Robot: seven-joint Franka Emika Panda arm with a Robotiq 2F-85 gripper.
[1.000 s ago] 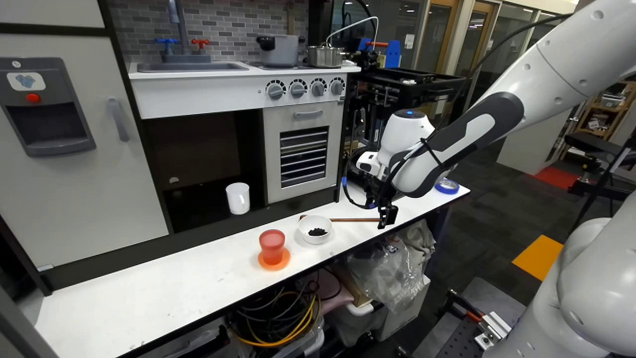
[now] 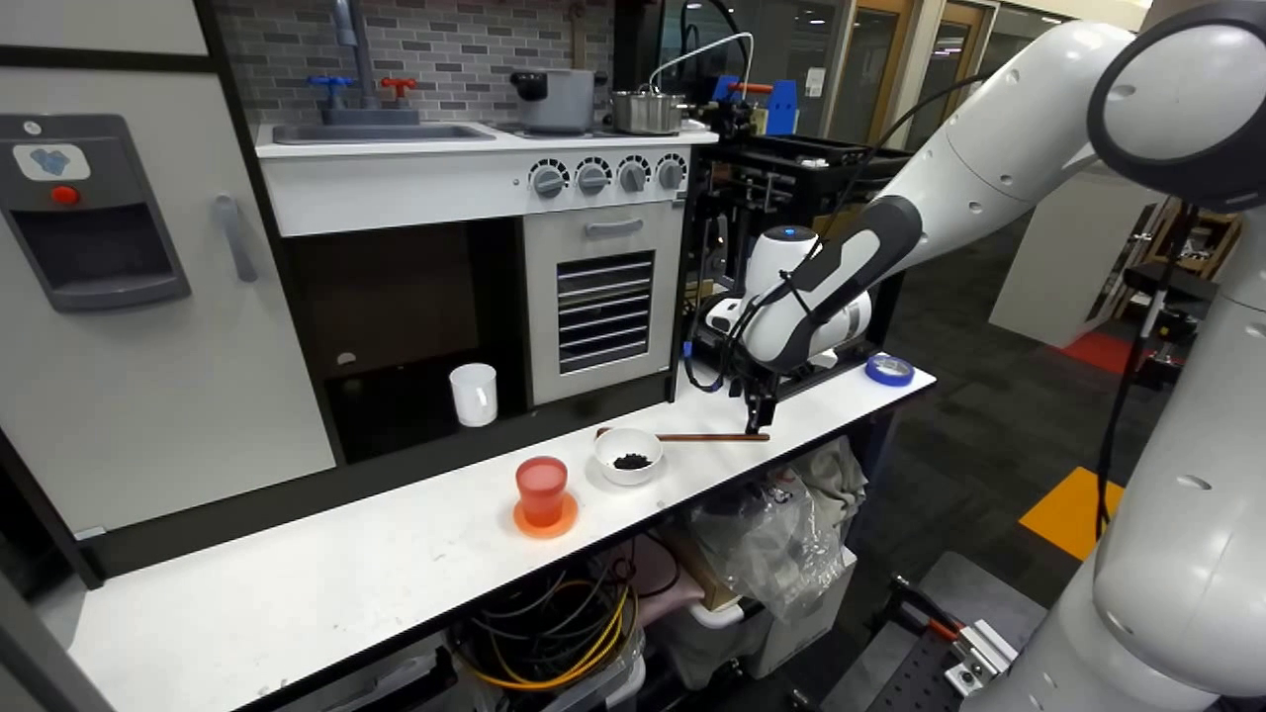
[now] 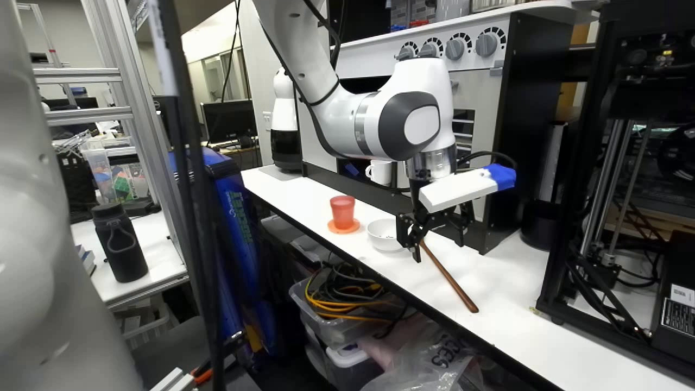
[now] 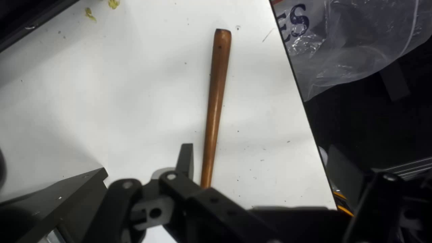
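Note:
A brown wooden stick [image 4: 214, 105] lies flat on the white counter, its far end free in the wrist view and its near part hidden by my gripper. The fingers are spread wide with nothing held; one finger [image 4: 186, 160] is just to the left of the stick, the other well to its right. In the second exterior view my gripper [image 3: 437, 246] is over the counter by the stick [image 3: 453, 280]. The stick runs behind a white bowl [image 2: 607, 461] holding small dark pieces. Left of the bowl, a red cup [image 2: 542, 492] stands on an orange saucer [image 2: 570, 522].
A white mug [image 2: 474, 396] sits in the cabinet opening behind the counter. Blue tape [image 2: 890, 369] lies at the counter's right end. Plastic bags [image 2: 777, 534] and cables are below the front edge. The counter's left part [image 2: 297, 581] is clear.
My arm has swung back toward the cabinet side, and the gripper has shifted slightly left and away from the front edge. The stick, bowl and cup look unmoved.

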